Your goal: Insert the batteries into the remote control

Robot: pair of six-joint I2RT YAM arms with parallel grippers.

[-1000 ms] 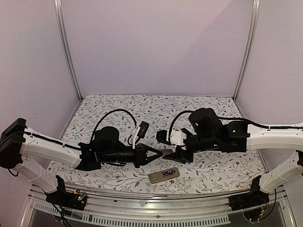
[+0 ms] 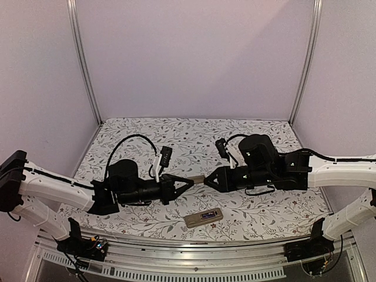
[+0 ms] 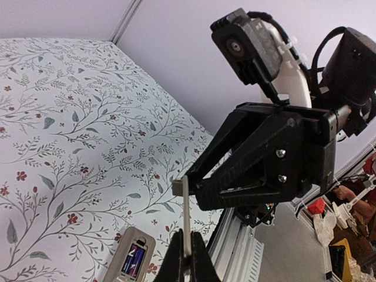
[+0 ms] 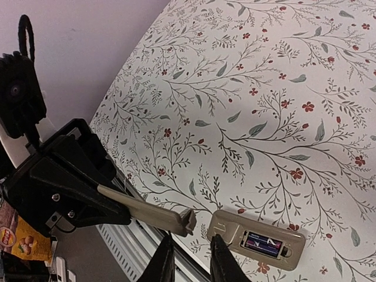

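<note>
The tan remote (image 2: 203,217) lies on the table; its uncovered compartment holds dark purple batteries (image 4: 263,244), though how many is unclear. Above it, a thin tan cover (image 4: 150,213) is pinched at one end by my left gripper (image 2: 189,180), which is shut on it. In the left wrist view this cover (image 3: 187,220) appears almost edge-on, reaching away from the fingers. At its free end is my right gripper, with a gap between its fingertips. The cover's bent tip shows just beyond that gap; whether they touch I cannot tell.
Floral-patterned table surface (image 2: 147,132) lies clear behind and around the remote. A metal rail (image 2: 194,249) runs along the front edge. Walls stand at both sides and the back.
A second ago the grippers were close together at the cover. The remote has not moved.
</note>
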